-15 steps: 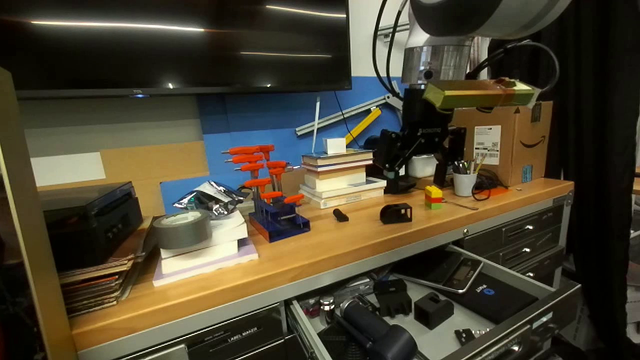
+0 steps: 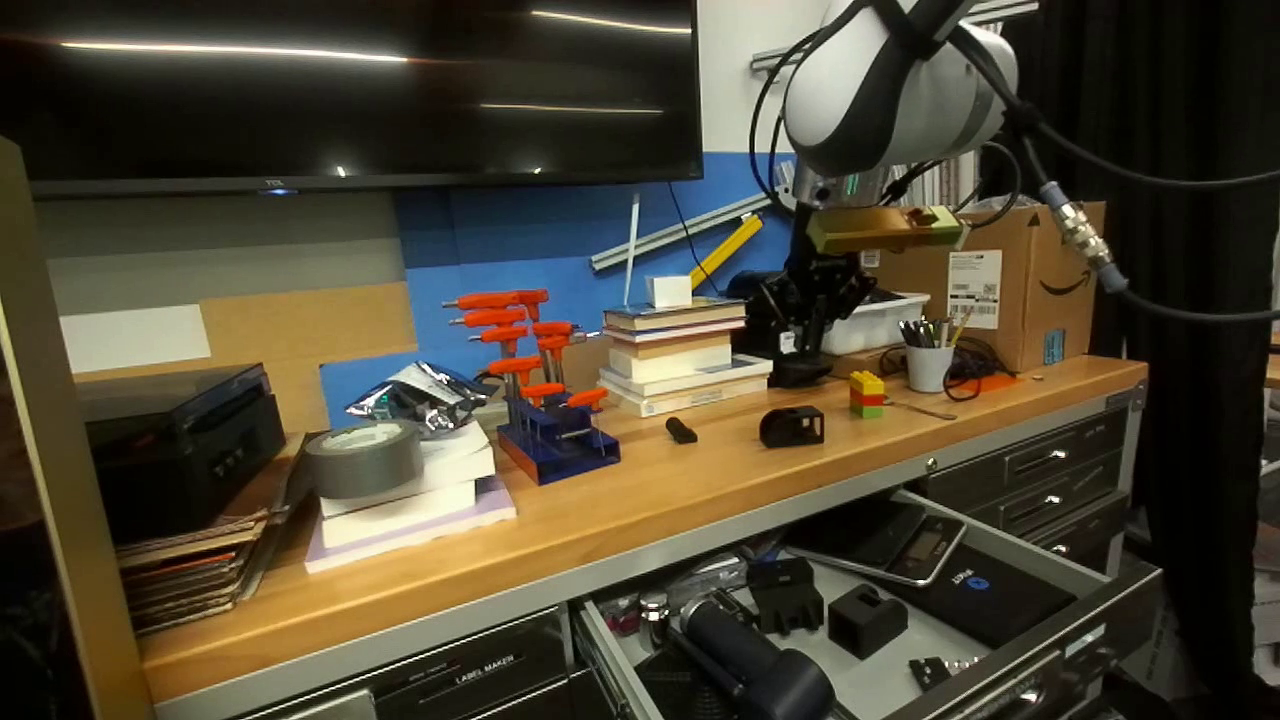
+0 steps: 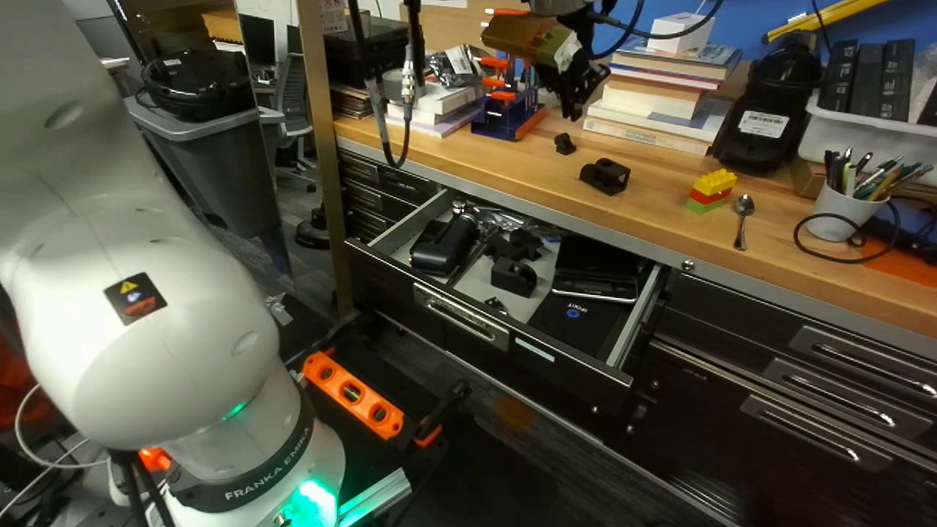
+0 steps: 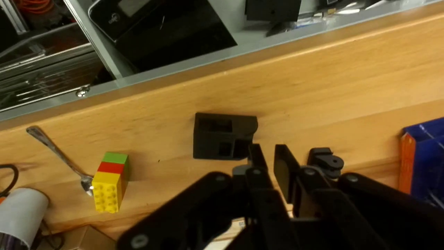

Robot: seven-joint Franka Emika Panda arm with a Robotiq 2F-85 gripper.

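Observation:
In the wrist view, the fingertips of my gripper stand close together with a narrow gap, through which the wooden top shows. No held thing can be made out between them, and the inner parts are too dark to read. A black block with square openings (image 4: 224, 135) lies on the worktop beside the fingertips. On their other side is a small black part (image 4: 325, 161). Exterior view 2 has the gripper (image 3: 572, 113) in the air above the worktop, near the books. A yellow, red and green brick stack (image 4: 109, 181) stands beside a spoon (image 4: 58, 152).
Below the worktop an open drawer (image 3: 492, 303) holds a black cylindrical device, black blocks and flat devices. Stacked books (image 2: 672, 360), a blue stand with orange-handled tools (image 2: 558, 444) and a pen cup (image 2: 930, 368) occupy the worktop. Its front strip has bare wood.
The gripper's fingers were wide apart and are now much closer together. The arm's wrist has turned and shifted slightly left in exterior view 1. The worktop objects have not moved.

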